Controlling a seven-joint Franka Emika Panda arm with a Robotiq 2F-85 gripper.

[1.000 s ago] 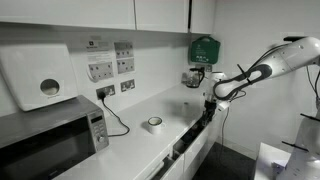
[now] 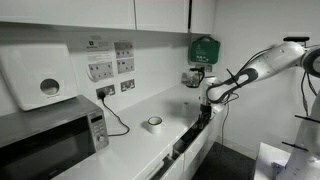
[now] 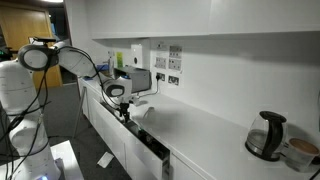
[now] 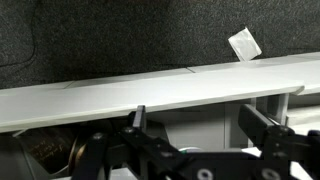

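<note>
My gripper is open in the wrist view, its fingers spread wide with nothing gripped between them. Below it runs the white front edge of a pulled-out drawer (image 4: 100,97). Inside the drawer, dark items (image 4: 52,150) lie at the left, partly covered by the gripper; the grey drawer floor shows at the right. In exterior view 2 the open drawer (image 3: 150,155) sticks out from under the counter, and the arm's head (image 3: 122,88) is over its far end. Exterior view 1 has the gripper low at the counter's front edge, its fingertips hard to make out.
On the counter (image 2: 105,160) stand a white pot (image 2: 155,125) and a microwave (image 2: 55,140). A kettle (image 3: 266,136) is at the near end in exterior view 2. A white piece of paper (image 4: 245,44) lies on the dark floor, otherwise clear there.
The arm's elbow has shifted slightly to the left in exterior view 1, and the gripper's head has moved a little. The pot and counter items stay where they were.
</note>
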